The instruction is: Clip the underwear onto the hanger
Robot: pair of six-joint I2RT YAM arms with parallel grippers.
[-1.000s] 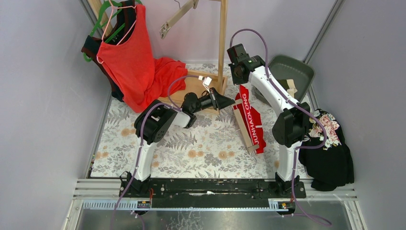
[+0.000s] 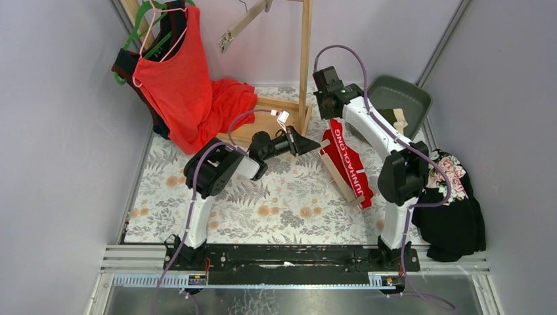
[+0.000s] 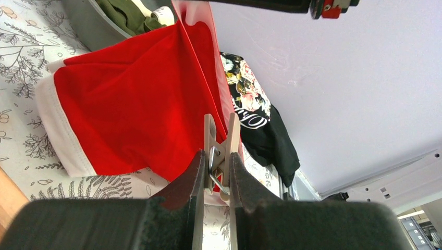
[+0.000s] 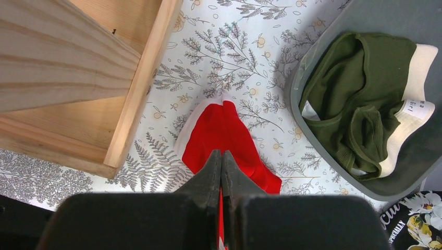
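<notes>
The red underwear (image 2: 346, 164) with its lettered band lies in the middle right, along a wooden clip hanger (image 2: 336, 176). My left gripper is shut on the hanger's wooden clip (image 3: 233, 133), whose metal spring shows. The red fabric is right behind the clip; whether it is between the clip's jaws I cannot tell. My right gripper is shut, above the upper end of the underwear, with nothing seen between its fingers.
A grey tub (image 4: 307, 130) with green underwear stands back right. A wooden rack (image 2: 305, 52) with base tray rises behind, red and dark garments (image 2: 177, 92) hanging at left. Black flowered clothing (image 2: 446, 216) lies far right. The front-middle surface is clear.
My left gripper has shifted slightly down in the top view since one second ago, with the hanger and underwear shifting a little. The right gripper has moved slightly.
</notes>
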